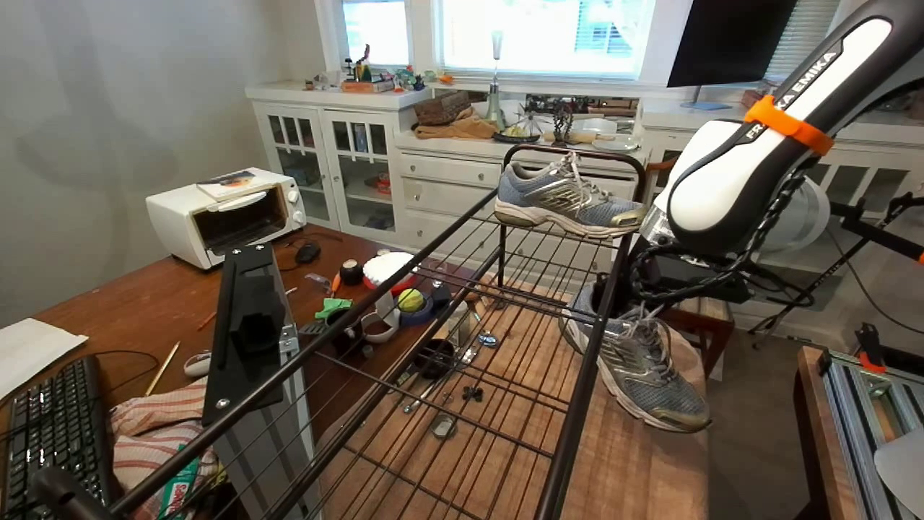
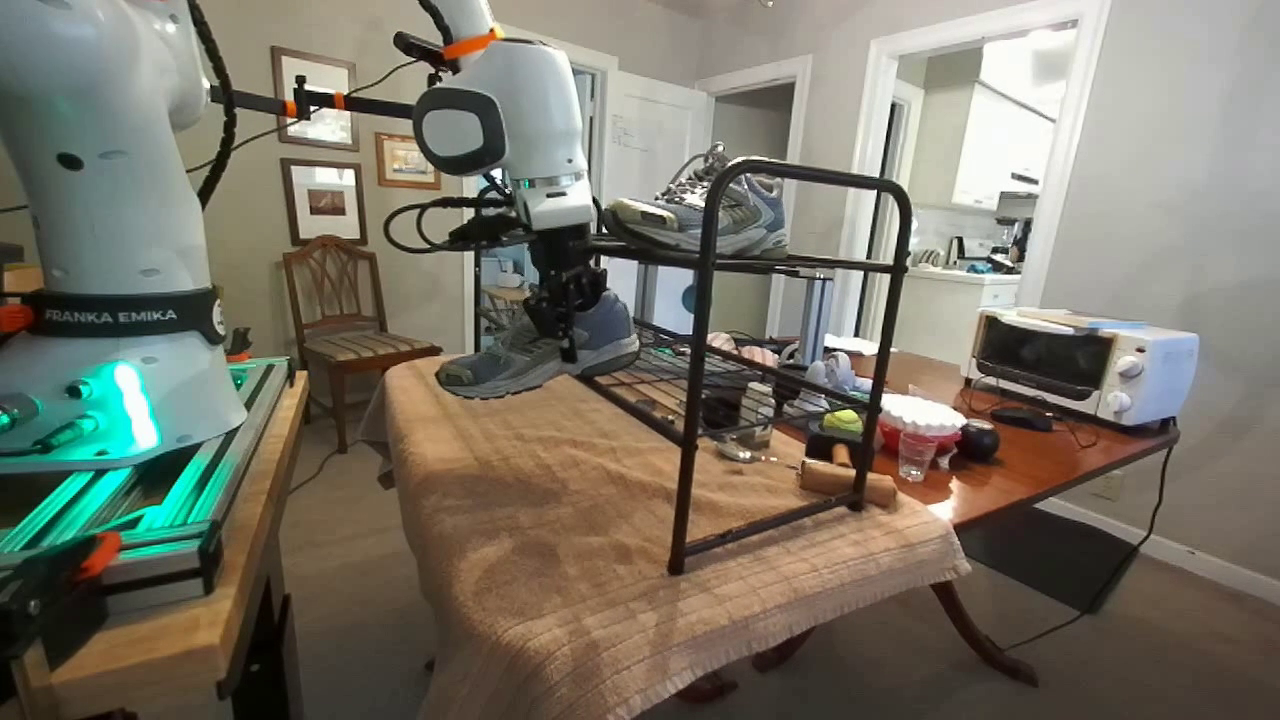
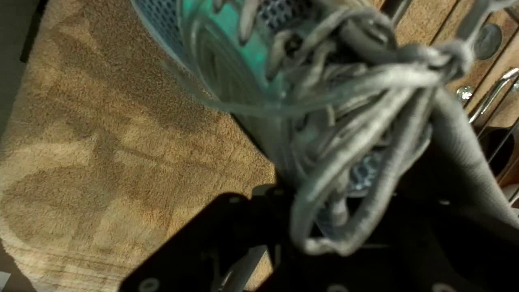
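Note:
One grey-blue running shoe (image 1: 645,368) sits low at the side of the black wire rack, its heel by the lower shelf and its toe out over the towel. In exterior view 2 my gripper (image 2: 569,342) is down at this shoe (image 2: 516,360), with a dark finger in front of its side near the heel. Grey laces and the shoe's opening (image 3: 362,175) fill much of the wrist view, covering the fingertips; whether the fingers grip the shoe cannot be made out. A matching shoe (image 1: 563,199) rests on the rack's top shelf.
The rack's bar (image 1: 589,390) runs close beside the lower shoe. Beneath the rack lie small items and a dark cup (image 1: 434,357). Towel-covered table (image 2: 480,480) is clear on the robot's side. A toaster oven (image 2: 1080,366) stands far off.

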